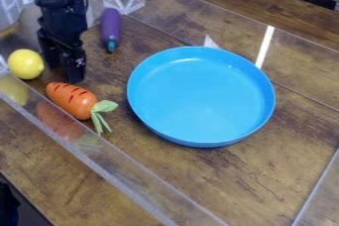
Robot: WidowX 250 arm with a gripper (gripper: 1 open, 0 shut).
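Note:
My black gripper [63,63] reaches down at the left, its tips low over the table just right of a yellow lemon-like object [26,63]; they are open, with nothing visible held. An orange toy carrot [74,100] with green leaves lies below it. A purple eggplant-like object [111,30] lies above right of the gripper. A large empty blue plate [201,96] fills the middle.
A clear plastic wall [133,180] runs along the lower left, with others around the wooden table [239,180]. The table is free to the right of and below the plate.

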